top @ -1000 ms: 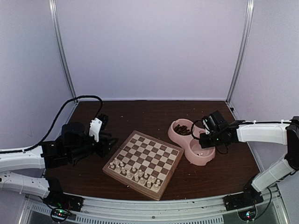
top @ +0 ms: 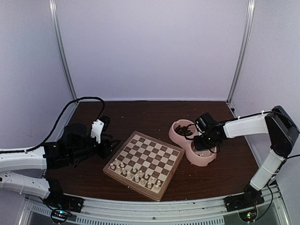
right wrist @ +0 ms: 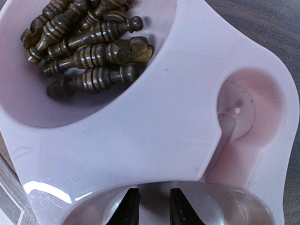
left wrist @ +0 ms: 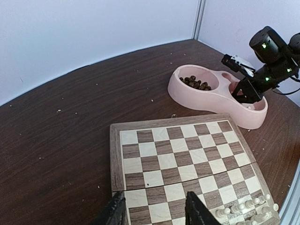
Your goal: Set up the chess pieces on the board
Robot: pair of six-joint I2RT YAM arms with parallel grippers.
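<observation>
The chessboard [top: 149, 159] lies turned at an angle on the table, with several white pieces [top: 136, 174] standing along its near edge. Dark pieces [right wrist: 93, 54] lie heaped in one bowl of the pink double dish [top: 176, 136]. Over the other bowl, low down, my right gripper is part open, and nothing shows between its fingers. Something pale [left wrist: 250, 107] shows in that bowl in the left wrist view; the arm hides part of it. Left of the board, my left gripper hangs with its fingers apart and empty.
Dark tabletop [top: 112, 112] is clear behind the board. The dish stands close to the board's right corner. A metal rail [top: 154, 207] runs along the table's front edge.
My right gripper has moved left and a little downward in the top view, further over the dish's near bowl. The left arm, board and standing pieces look unchanged.
</observation>
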